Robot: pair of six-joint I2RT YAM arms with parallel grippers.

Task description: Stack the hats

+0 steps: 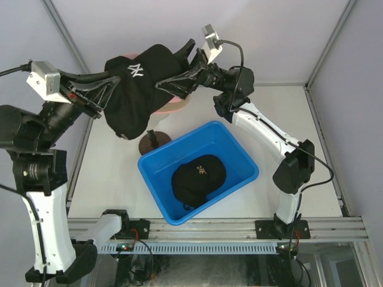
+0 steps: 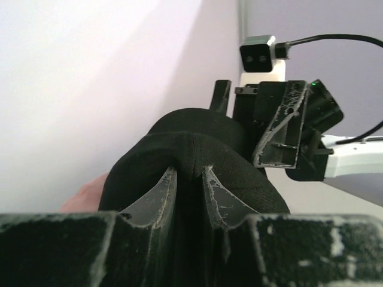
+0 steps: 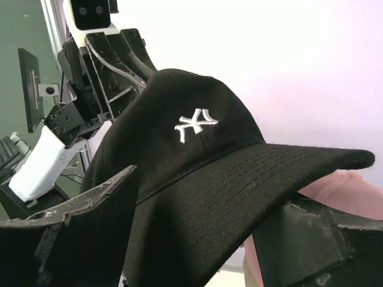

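Note:
A black cap with a white NY logo (image 1: 140,92) hangs in the air between my two grippers, over the far side of the table. My left gripper is shut on the cap's crown edge. The cap's brim (image 3: 227,200) lies between the spread fingers of my right gripper (image 1: 175,64), which is open. Behind and below it, a pink cap (image 1: 175,106) sits on a stand, mostly hidden from above by the black cap. A second black cap (image 1: 200,177) with a tan logo lies in the blue bin.
The blue bin (image 1: 246,174) stands at the table's middle. The stand's round brown base (image 1: 154,141) is close to its far left corner. White table (image 1: 287,131) is bare to the right, beneath the right arm.

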